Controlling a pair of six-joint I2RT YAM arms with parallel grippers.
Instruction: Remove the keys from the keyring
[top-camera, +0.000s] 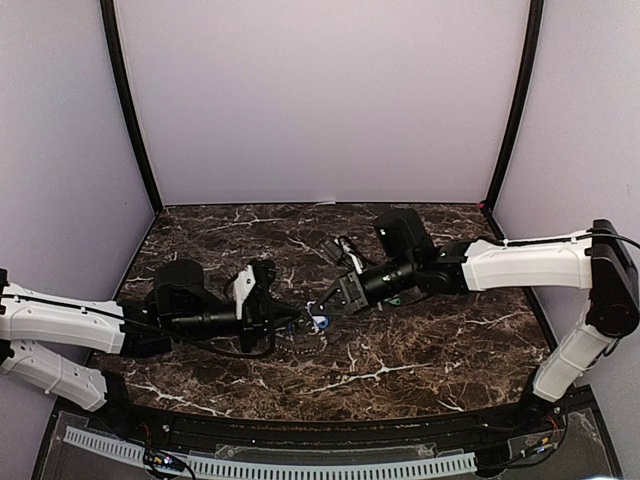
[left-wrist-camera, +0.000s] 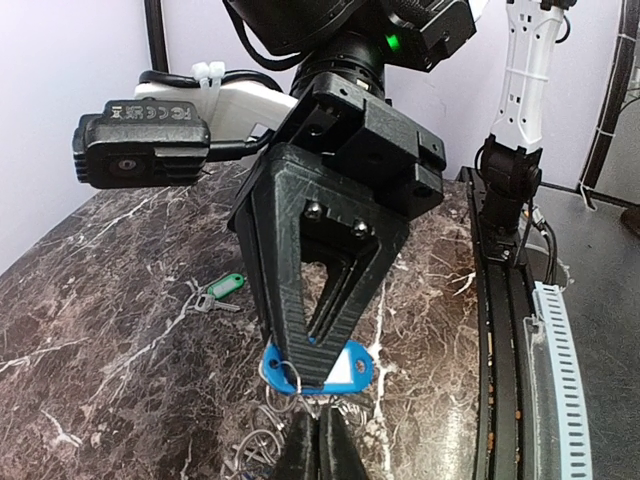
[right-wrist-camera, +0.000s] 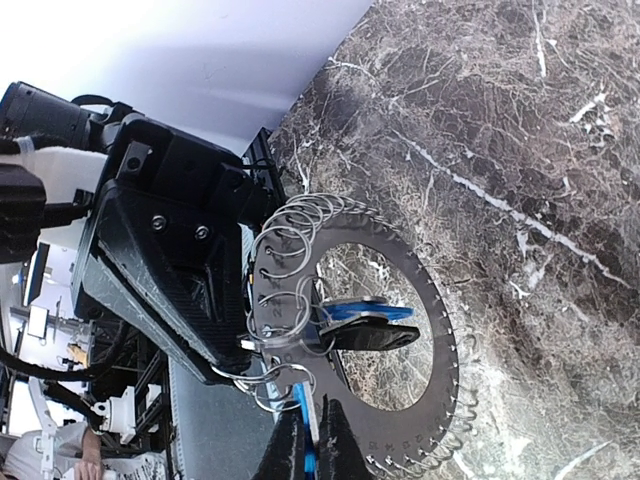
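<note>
Between the arms hangs the keyring, a grey metal plate (right-wrist-camera: 436, 318) lined with many small wire rings. My right gripper is shut on a blue key tag with a white label; in the right wrist view only its thin edge shows. A second blue tag (right-wrist-camera: 365, 310) and a black piece (right-wrist-camera: 372, 334) show at the plate's opening. My left gripper is shut beside the keyring. Wire loops (right-wrist-camera: 255, 378) run to its fingertips, but whether one is pinched there cannot be told.
A green tag (left-wrist-camera: 226, 285) with keys (left-wrist-camera: 208, 300) lies on the dark marbled table (top-camera: 420, 350), behind the right gripper in the left wrist view. The table in front of the grippers is clear. A white slotted strip (top-camera: 270, 468) runs along the front edge.
</note>
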